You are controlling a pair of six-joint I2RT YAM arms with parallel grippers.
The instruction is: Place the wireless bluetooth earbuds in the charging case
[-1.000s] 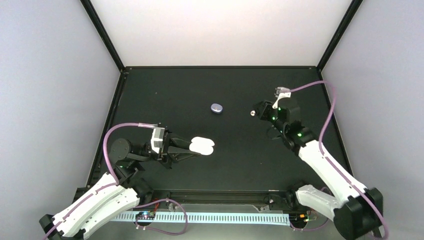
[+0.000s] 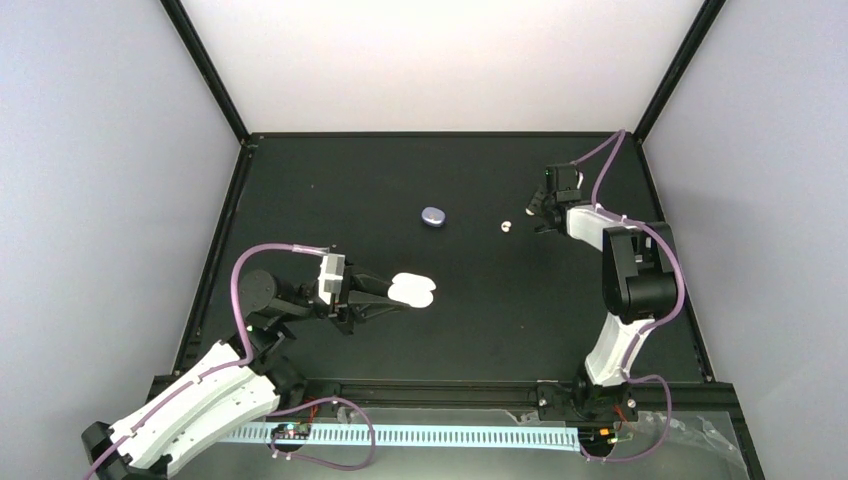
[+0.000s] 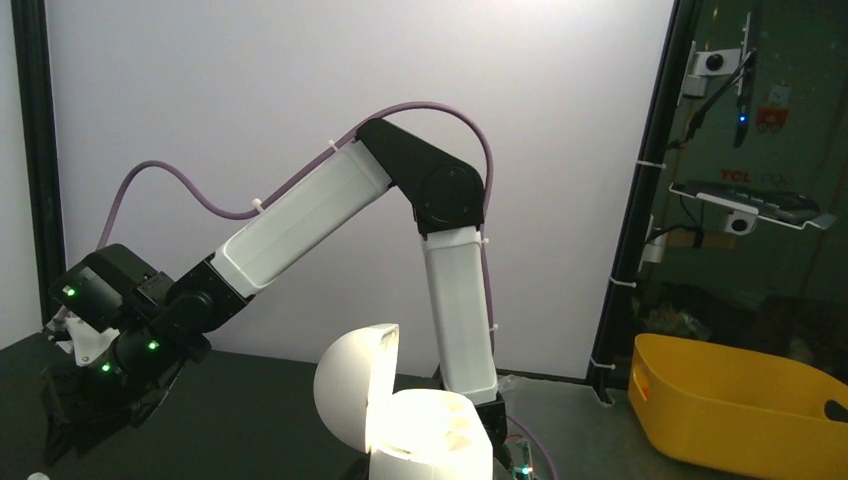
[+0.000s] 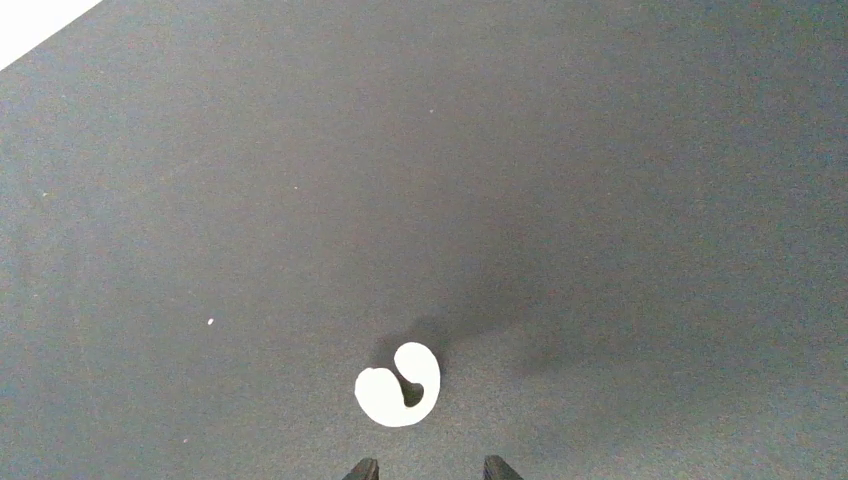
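My left gripper [image 2: 385, 300] is shut on the white charging case [image 2: 411, 291], held with its lid open; in the left wrist view the case [image 3: 430, 440] shows its cavities. A small white earbud [image 2: 506, 227] lies on the black mat, seen also as a curled white shape [image 4: 425, 385] in the right wrist view, just beyond the fingertips. My right gripper [image 2: 540, 215] is above the mat to the right of the earbud, its fingers apart with nothing seen between them.
A grey-blue rounded object [image 2: 433, 216] lies mid-mat. Walls enclose the mat [image 2: 470, 160] at back and sides; much of its middle is clear. A yellow bin [image 3: 730, 400] stands outside, in the left wrist view.
My right arm has folded and moved back, its gripper turning and shifting right of the earbud. The left gripper and case have shifted slightly right.
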